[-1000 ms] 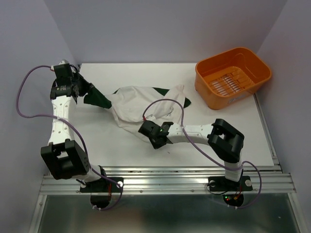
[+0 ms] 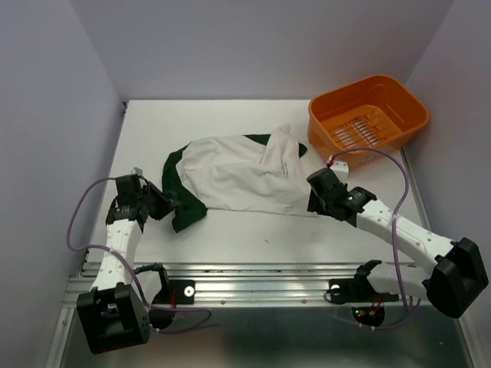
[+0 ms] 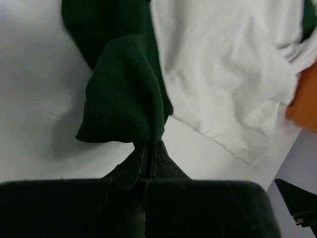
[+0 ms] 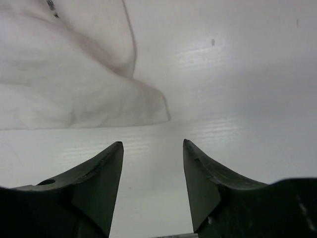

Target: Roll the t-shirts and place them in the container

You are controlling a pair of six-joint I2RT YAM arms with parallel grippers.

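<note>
A white T-shirt point(image 2: 238, 180) with dark green sleeves lies spread across the middle of the table. On its left, my left gripper point(image 2: 165, 203) is shut on a green sleeve point(image 3: 121, 89), which bunches up above the fingertips in the left wrist view. At the shirt's lower right, my right gripper point(image 2: 313, 203) stands open. In the right wrist view its fingertips point(image 4: 111, 158) sit just below the white hem corner point(image 4: 153, 111), with bare table between them.
An orange basket point(image 2: 383, 92) stands at the back right, close behind my right arm. The table point(image 2: 253, 241) is bare along the front and at the back left.
My left gripper has moved toward the front and right with the green sleeve, and the shirt has spread forward. My right gripper has swung to the right end of the shirt.
</note>
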